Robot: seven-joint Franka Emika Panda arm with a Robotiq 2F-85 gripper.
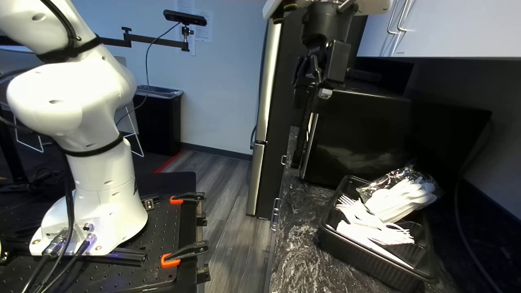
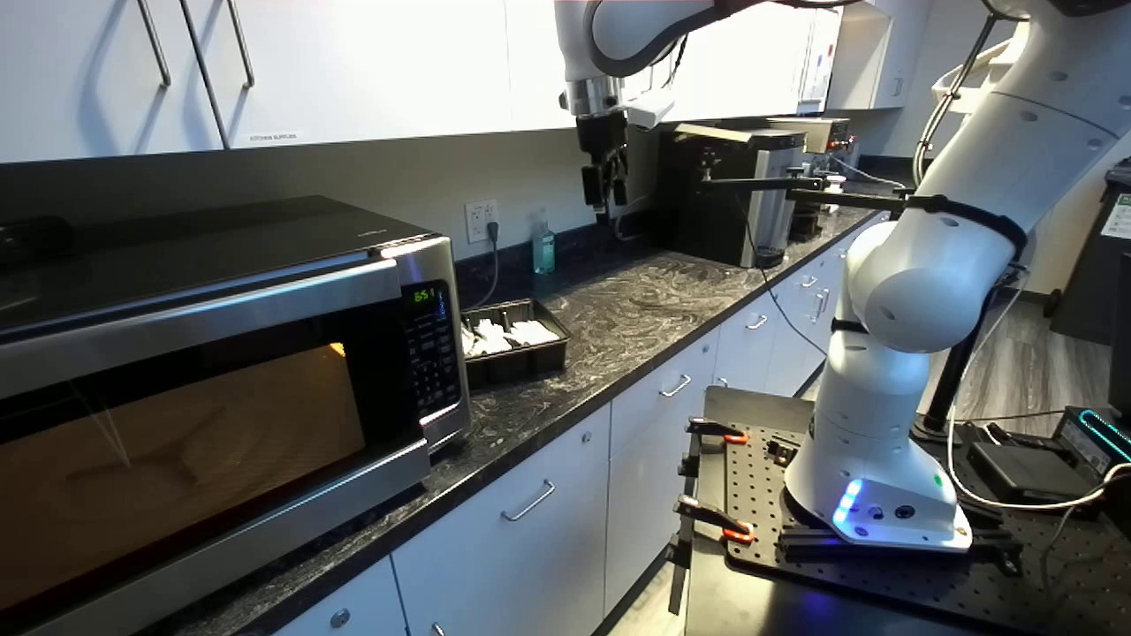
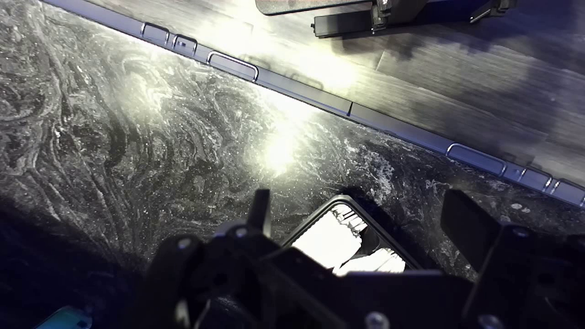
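My gripper is open in the wrist view, its two fingers (image 3: 259, 211) wide apart and nothing between them. High over the counter, it points downward, well clear of everything beneath. Below stands a black tray (image 1: 364, 261) with white plastic forks (image 1: 373, 224) and other white cutlery (image 1: 403, 200), some of it in a clear wrapper. From the second exterior view, the tray (image 2: 519, 366) sits just right of the microwave (image 2: 431, 350). Part of the tray is hidden behind the gripper's body in the wrist view.
A bottle with blue-green liquid (image 2: 542, 249) stands against the wall behind the tray. White cabinets (image 2: 371, 74) hang above the counter (image 2: 636, 307), whose middle stretch is bare. A black machine (image 2: 721, 201) occupies the far end.
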